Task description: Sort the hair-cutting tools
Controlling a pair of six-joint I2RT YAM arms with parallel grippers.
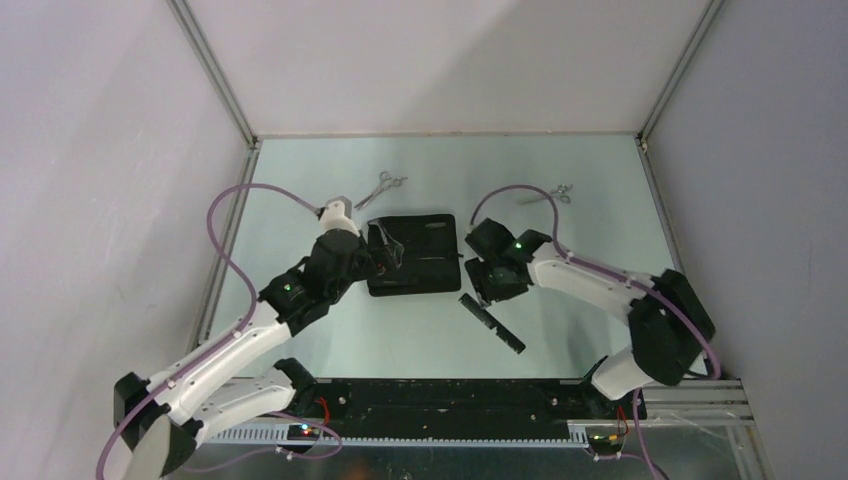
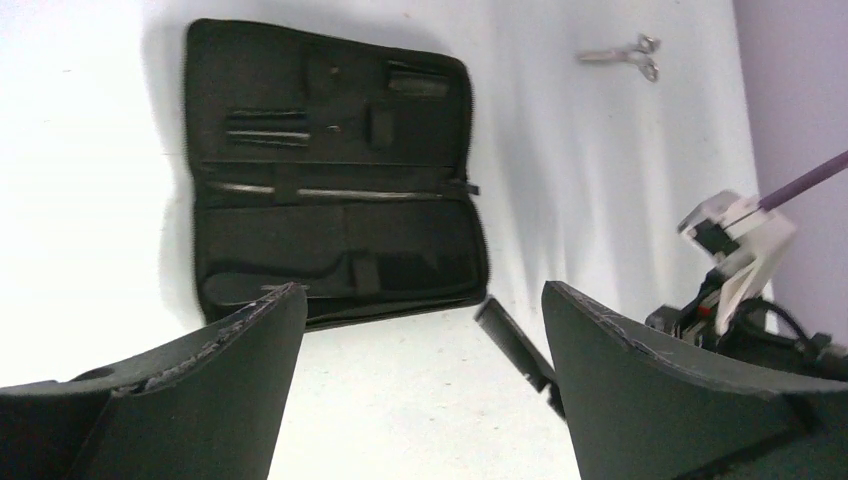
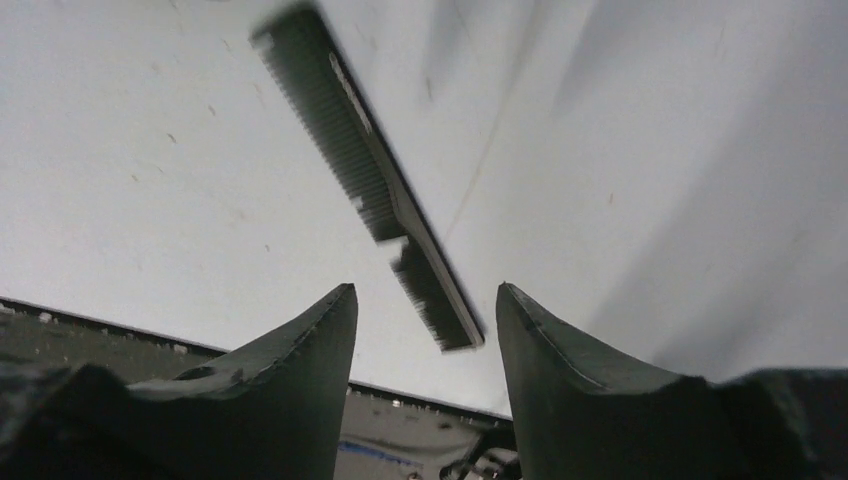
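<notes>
A black open tool case (image 1: 414,280) lies mid-table; the left wrist view shows slim tools in its loops and pockets (image 2: 400,240). A black comb (image 1: 505,336) lies diagonally at the case's front right, beneath my right gripper (image 1: 485,290); in the right wrist view the comb (image 3: 363,145) runs above the gap between the open fingertips, nothing held. My left gripper (image 1: 385,255) is open over the case's left part, empty. Silver scissors (image 1: 380,188) lie behind the case; another pair (image 1: 545,197) lies at the back right.
The table (image 1: 300,175) is walled at back and sides. Its front-left and back-middle areas are clear. A dark strip (image 1: 440,400) runs along the front edge.
</notes>
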